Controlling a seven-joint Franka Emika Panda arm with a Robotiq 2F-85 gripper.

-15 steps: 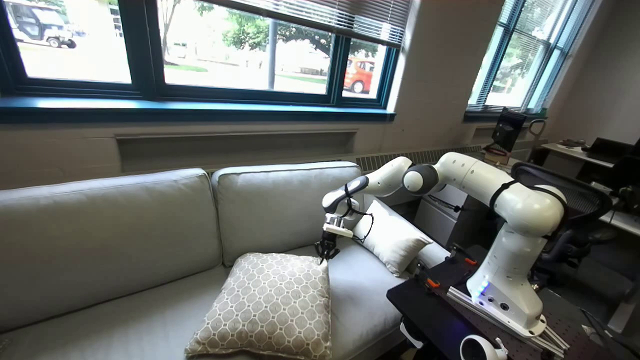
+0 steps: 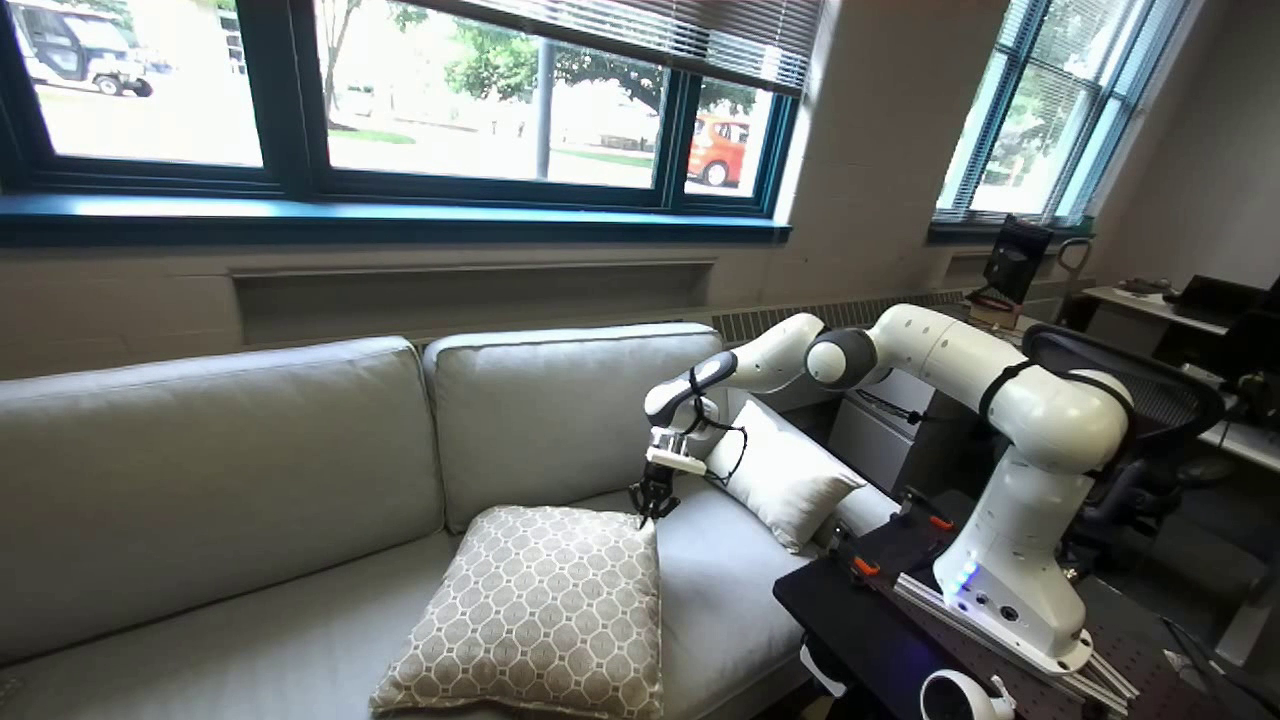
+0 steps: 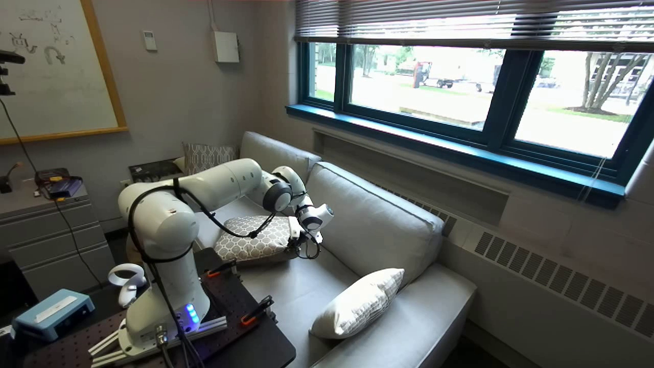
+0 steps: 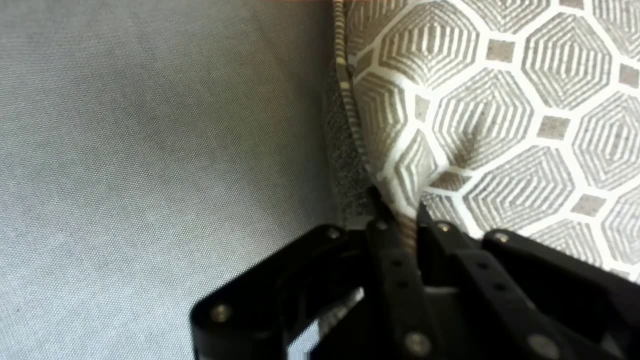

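Observation:
A beige pillow with a white geometric pattern (image 2: 546, 612) lies flat on the seat of the grey sofa (image 2: 228, 636). Its far right corner is pinched by my gripper (image 2: 651, 514), which points down from above. In the wrist view the patterned fabric (image 4: 498, 114) runs down into a fold between the black fingers, and the gripper is shut on that corner. The second exterior view shows the same pillow (image 3: 254, 239) beyond the arm, its far end partly hidden by the wrist.
A white pillow (image 2: 780, 474) leans at the sofa's right end, close to the wrist. Sofa back cushions (image 2: 552, 414) stand behind the gripper. The black table (image 2: 840, 612) with the arm's base is at the right. Left of the patterned pillow the seat is clear.

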